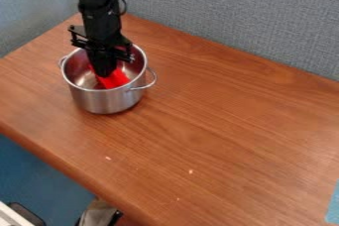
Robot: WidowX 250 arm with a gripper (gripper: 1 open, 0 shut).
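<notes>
A stainless steel pot (98, 97) with wire side handles stands on the wooden table toward the upper left. A red object (110, 79) is inside it, partly hidden. The black gripper (103, 65) reaches down over the pot's mouth, its lower end inside the rim at the red object. Its fingertips are dark and overlapped, so whether anything is between them cannot be made out.
The wooden table (232, 141) is clear to the right of and in front of the pot. A grey wall (239, 12) runs along the back. The table's left edge drops to a blue floor (27, 175).
</notes>
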